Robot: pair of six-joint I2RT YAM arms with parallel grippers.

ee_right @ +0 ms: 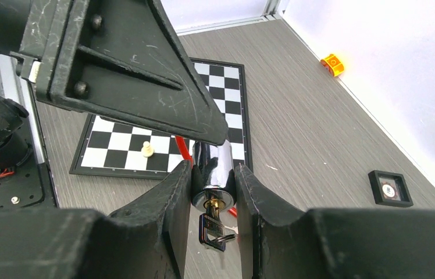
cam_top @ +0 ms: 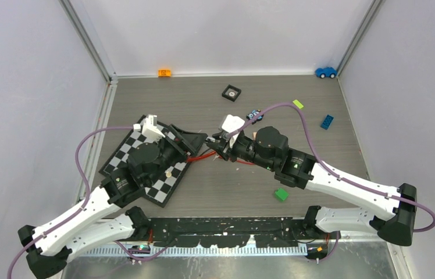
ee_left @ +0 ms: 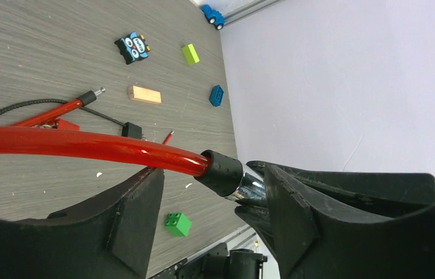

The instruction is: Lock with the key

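The chrome lock cylinder (ee_right: 214,168) of the red cable lock is pinched in my right gripper, which is shut on it. A small brass and dark metal piece (ee_right: 214,224), seemingly the key, projects from the cylinder's end. Close by, my left gripper is part open; its finger (ee_right: 145,81) reaches over the cylinder. In the left wrist view, the black collar (ee_left: 222,172) and red cable (ee_left: 87,143) cross beyond its fingers, the collar beside the right fingertip. Whether they touch is unclear. The lock's other end, a silver pin (ee_left: 99,91), lies loose.
A checkered board (cam_top: 160,189) with a pale pawn (ee_right: 147,149) lies under the left arm. Around the table are a green block (cam_top: 281,195), a blue block (cam_top: 327,121), a black square piece (cam_top: 231,93) and a toy car (cam_top: 326,72). The right side has free room.
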